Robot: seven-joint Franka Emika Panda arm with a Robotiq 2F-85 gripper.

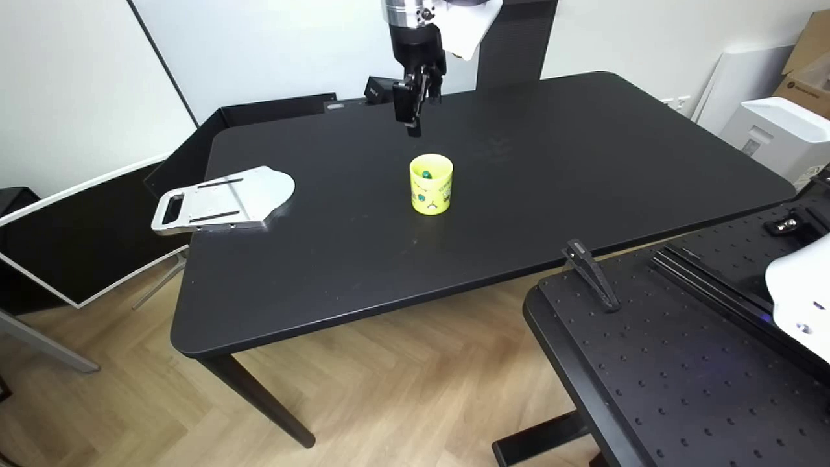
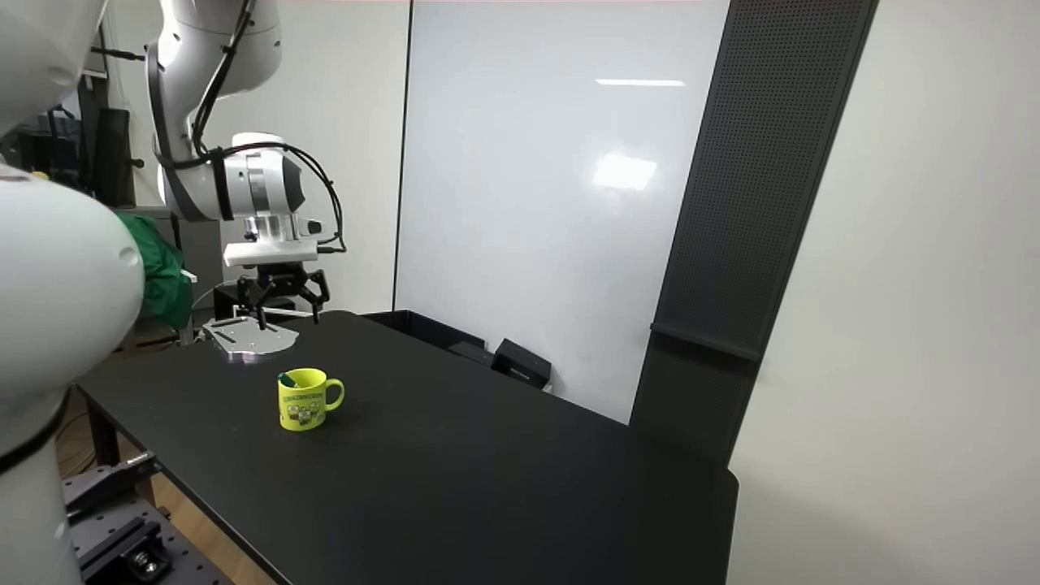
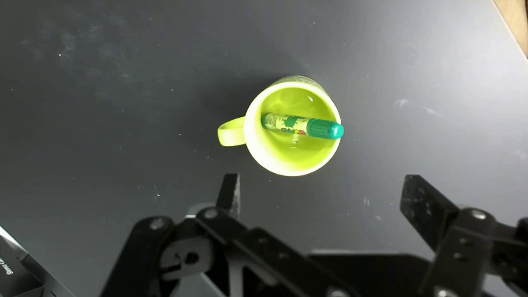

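Observation:
A yellow-green mug [image 1: 431, 192] stands upright on the black table, its handle showing in exterior view 2 on the right of the mug [image 2: 303, 401]. Inside it leans a green marker [image 3: 302, 126], whose teal cap rests at the rim in the wrist view. Above the table hangs my gripper, open, its fingers wide apart with only bare tabletop between them. In the wrist view the mug [image 3: 289, 166] lies just beyond the fingertips, apart from them. Exterior view 1 has the gripper [image 1: 420, 128] higher than the mug and toward the table's back edge.
A flat silver plate with a handle slot [image 1: 233, 198] lies at the table's left side. A black box [image 2: 522, 361] stands by the back edge. Most of the table [image 1: 591, 163] right of the mug is bare.

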